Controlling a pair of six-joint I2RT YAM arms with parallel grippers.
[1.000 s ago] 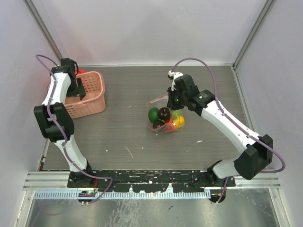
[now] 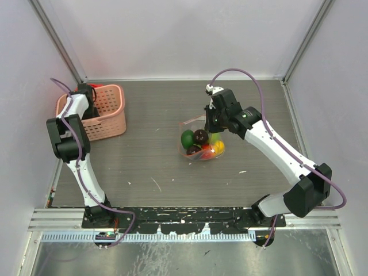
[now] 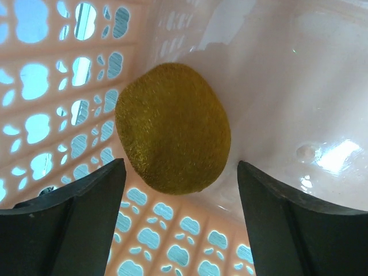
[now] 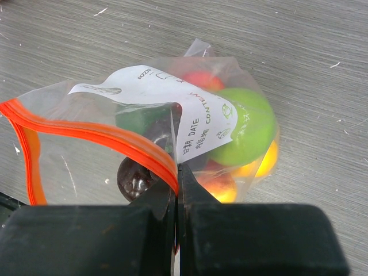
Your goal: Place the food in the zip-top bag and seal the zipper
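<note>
A brownish, rounded food item (image 3: 175, 129) lies in the corner of the basket in the left wrist view, just beyond the left fingertips. My left gripper reaches down into the basket, its fingers apart and the item not between them. On the table stands the clear zip top bag (image 4: 63, 155), its orange-edged mouth gaping. Inside it are a green avocado (image 2: 187, 138), a dark round food item (image 2: 200, 137), a light green item (image 4: 247, 126) and several red and yellow ones. My right gripper is shut on the bag's orange rim.
The pink lattice basket (image 2: 108, 127) stands against the left wall. A bare stretch of grey table (image 2: 149, 155) lies between basket and bag. A printed paper label (image 4: 198, 112) shows on the bag.
My left gripper has gone lower into the basket, and the basket has shifted slightly to the left. The right arm and the bag moved slightly.
</note>
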